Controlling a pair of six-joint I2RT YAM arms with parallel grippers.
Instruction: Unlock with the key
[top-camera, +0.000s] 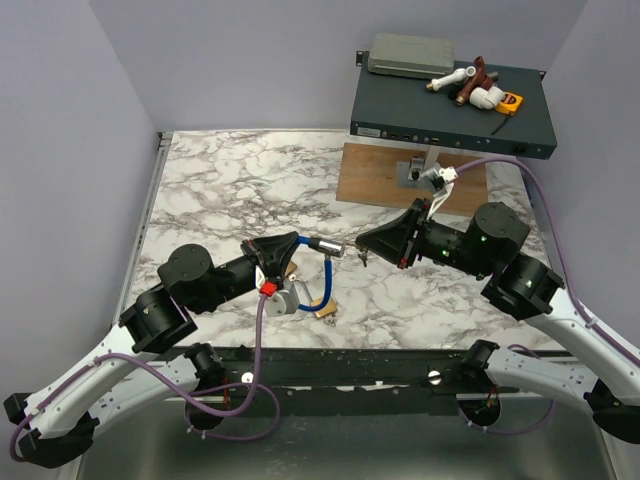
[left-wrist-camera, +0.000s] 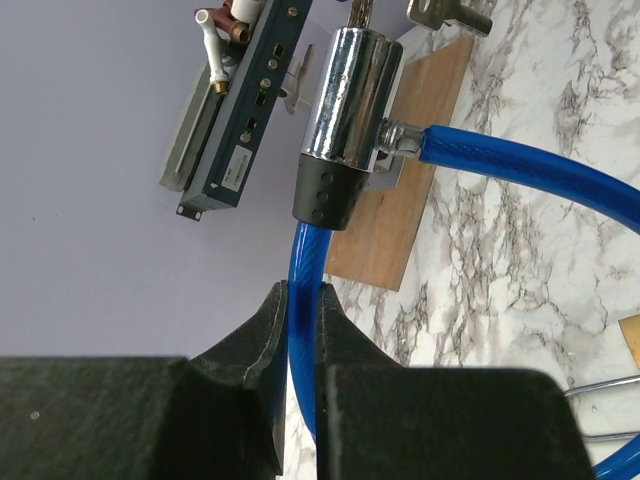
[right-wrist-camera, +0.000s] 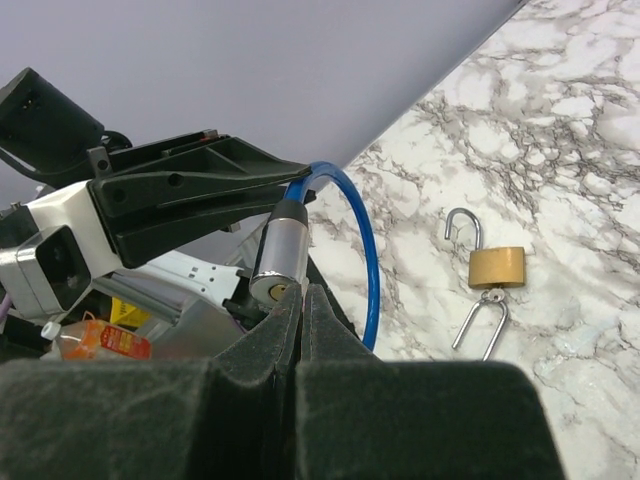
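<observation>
A blue cable lock with a chrome cylinder (top-camera: 327, 247) hangs above the table. My left gripper (top-camera: 298, 240) is shut on its blue cable, just behind the black collar seen in the left wrist view. My right gripper (top-camera: 358, 241) is shut and faces the cylinder's end from the right. A thin key (left-wrist-camera: 362, 12) in it points at that end; whether its tip is inside the keyhole I cannot tell. A second key (left-wrist-camera: 452, 14) dangles beside it. In the right wrist view, the lock face (right-wrist-camera: 277, 290) shows close to my fingertips, which hide the held key.
A brass padlock (right-wrist-camera: 497, 267) lies on the marble table below, with further lock parts near it. At the back, a wooden board (top-camera: 365, 178) and a dark equipment box (top-camera: 450, 110) stand clear of the arms. The marble (top-camera: 215, 185) at back left is free.
</observation>
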